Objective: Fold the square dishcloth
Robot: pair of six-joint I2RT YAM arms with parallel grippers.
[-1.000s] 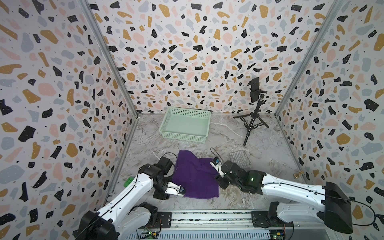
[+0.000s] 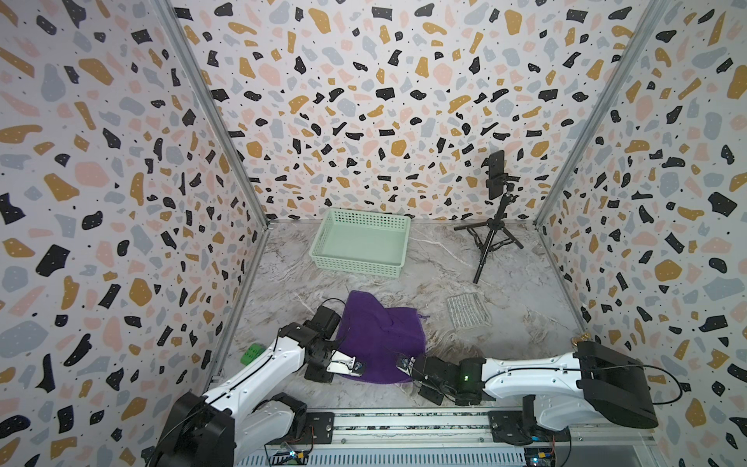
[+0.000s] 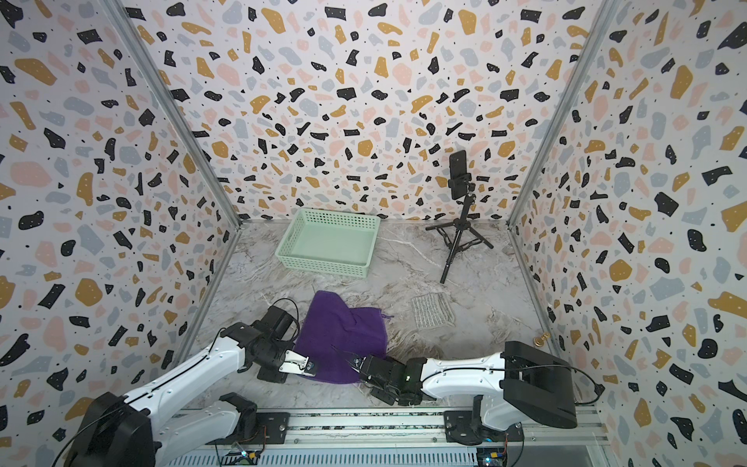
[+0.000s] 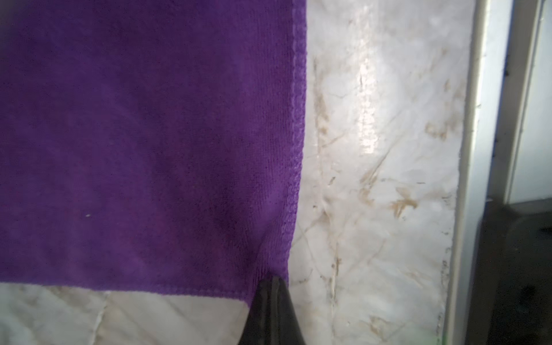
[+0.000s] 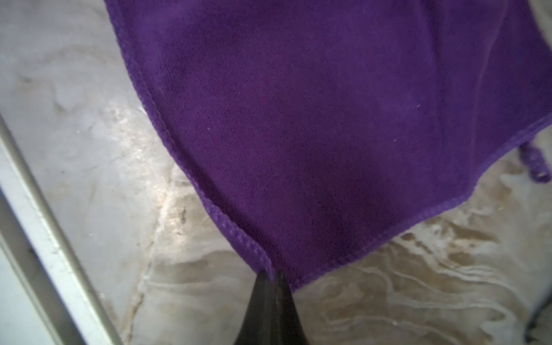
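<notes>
The purple dishcloth [image 2: 379,334] lies spread on the marbled table, its far edge uneven with one corner reaching toward the basket. In the left wrist view, my left gripper is shut on one near corner, where the cloth [image 4: 172,143] puckers into its fingertips. My right gripper is shut on the other near corner; the hem of the cloth [image 5: 322,143] runs up into its fingertips. Both arms reach in low from the front of the table, and their wrists partly hide the cloth's near corners in the top views.
A pale green basket [image 2: 362,243] stands empty behind the cloth. To the right lie a light grey folded cloth [image 2: 468,310] and a black tripod [image 2: 493,225]. A green object [image 2: 251,354] sits left of my left arm. The table's metal front edge [image 4: 468,172] is close.
My right gripper has come from the cloth's right far side down to its near right corner and shut there. The left arm has shifted only slightly. The cloth's near edge has moved slightly.
</notes>
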